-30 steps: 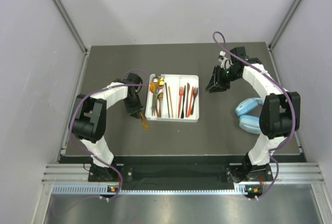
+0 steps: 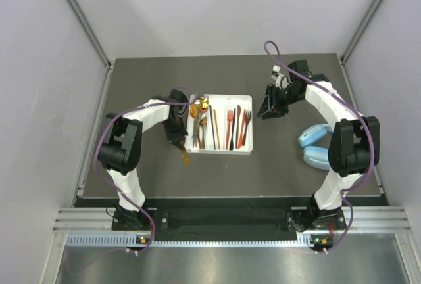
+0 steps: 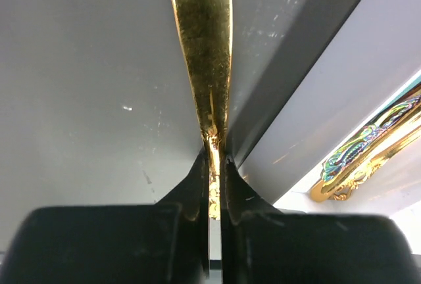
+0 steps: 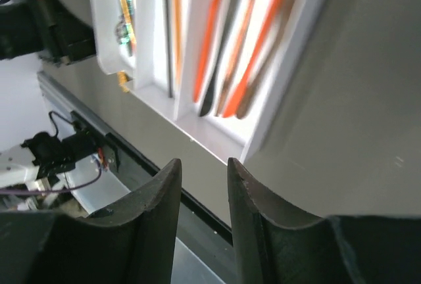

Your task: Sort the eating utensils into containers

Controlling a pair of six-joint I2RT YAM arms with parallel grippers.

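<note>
A white divided tray (image 2: 222, 151) holds gold spoons, chopsticks, red-handled utensils and forks in its compartments. A gold knife (image 3: 200, 47) lies just outside the tray's lower-left corner, and my left gripper has its fingers closed around its narrow part, as the left wrist view shows. My right gripper stands open with nothing between its fingers, to the right of the tray.
Two light-blue cases (image 2: 316, 158) lie on the table at the right. Grey table is clear in front of the tray and to its upper sides.
The left arm and gripper have shifted slightly to the right toward the tray. The right gripper has moved slightly left.
</note>
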